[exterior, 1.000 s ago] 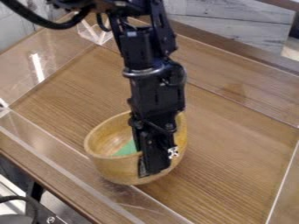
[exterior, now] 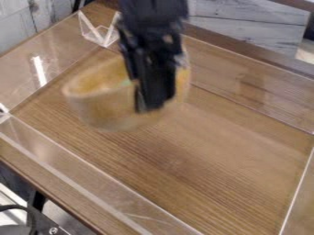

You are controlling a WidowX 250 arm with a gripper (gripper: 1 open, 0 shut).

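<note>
The black gripper [exterior: 138, 69] is large and motion-blurred in the upper middle of the camera view, shut on a tan bowl [exterior: 95, 96]. The bowl is raised over the wooden tray floor [exterior: 196, 174]; its contents are mostly hidden behind the gripper and blur.
The tray's clear-edged rim runs along the left and front, with another edge at the right. A clear plastic object [exterior: 99, 27] stands at the back left. The lower and right parts of the tray floor are clear. A cable lies outside at the lower left.
The gripper and bowl have moved up in the view, away from the front edge toward the back, and now appear blurred. The bowl stays with the gripper.
</note>
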